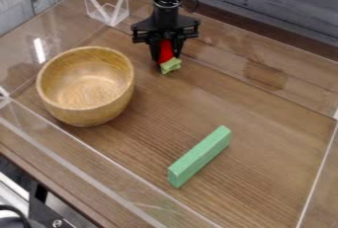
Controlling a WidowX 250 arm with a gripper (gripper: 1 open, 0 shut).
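Observation:
My black gripper (166,37) is at the top centre of the camera view, low over the wooden table (264,84). It is shut on a small red object (166,50), partly hidden by the fingers. Just below the red object is a small light-green piece (171,65), touching it or very close; whether it is part of the same thing I cannot tell.
A large tan bowl (85,84) sits at the left. A long green block (200,156) lies diagonally at the lower right. A clear plastic item (103,10) is at the upper left. The right and centre of the table are open.

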